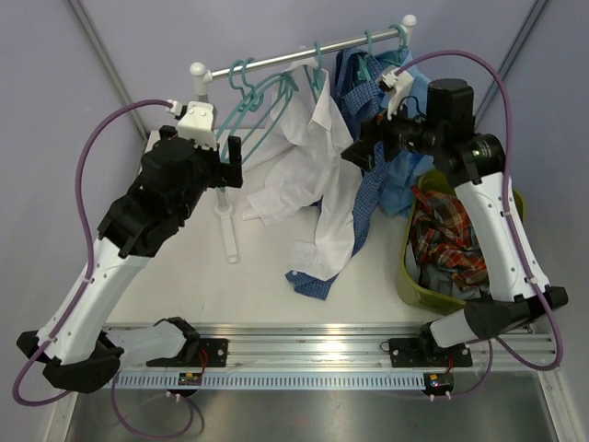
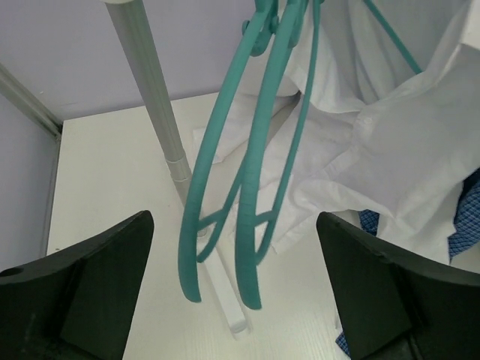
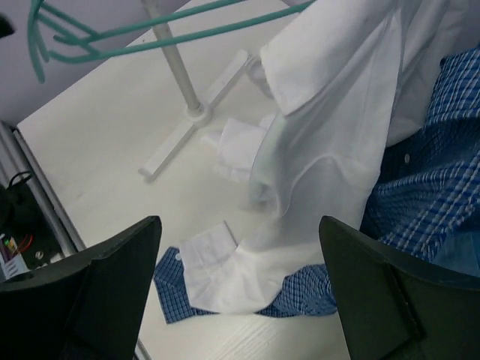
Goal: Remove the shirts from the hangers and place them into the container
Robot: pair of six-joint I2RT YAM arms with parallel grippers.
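Observation:
A white shirt (image 1: 304, 175) hangs from a teal hanger on the metal rail (image 1: 276, 59), its lower end resting on the board. Blue checked and light blue shirts (image 1: 405, 180) hang to its right. My left gripper (image 1: 202, 162) is open beside the empty teal hangers (image 2: 253, 180), which dangle between its fingers in the left wrist view, apparently not gripped. My right gripper (image 1: 366, 144) is open in front of the white and checked shirts; in the right wrist view the white fabric (image 3: 330, 172) lies ahead of its fingers.
A green bin (image 1: 409, 287) holding a plaid shirt and other cloth sits at the right. The rack's white foot (image 1: 228, 238) stands on the board. The front left of the board (image 1: 184, 285) is clear.

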